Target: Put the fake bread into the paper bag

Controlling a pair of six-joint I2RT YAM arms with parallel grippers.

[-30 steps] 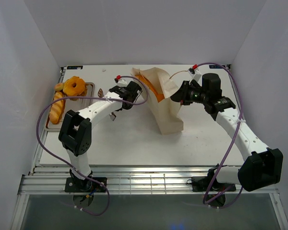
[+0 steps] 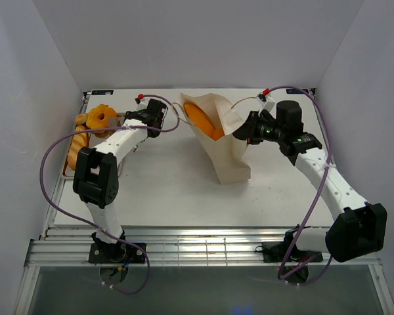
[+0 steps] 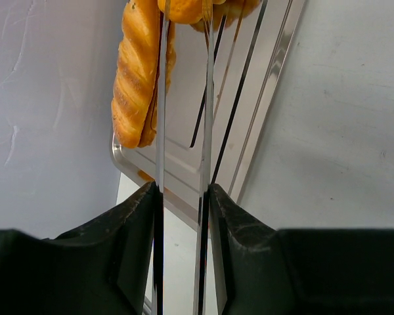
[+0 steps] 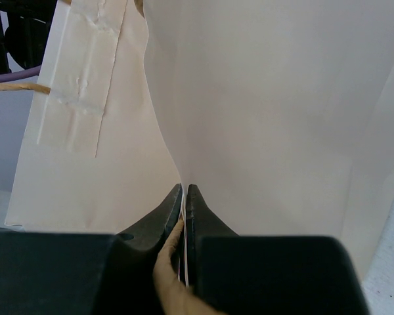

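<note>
The paper bag (image 2: 226,157) stands upright in the middle with orange bread (image 2: 200,118) inside. My right gripper (image 2: 243,131) is shut on the bag's upper edge; in the right wrist view the thin paper runs between its fingertips. My left gripper is over the tray (image 3: 259,92) at the left, its fingers holding long tongs that are part open and reaching to an orange piece of bread (image 3: 180,8) at the top of the left wrist view. A long loaf (image 3: 132,72) lies at the tray's left.
A round donut-shaped bread (image 2: 102,117) and smaller pieces lie on the tray. The table (image 2: 164,197) is clear in front of the bag. Grey walls bound the sides and back.
My left arm has swung left, away from the bag and toward the tray of bread. The right arm and the bag have not visibly moved.
</note>
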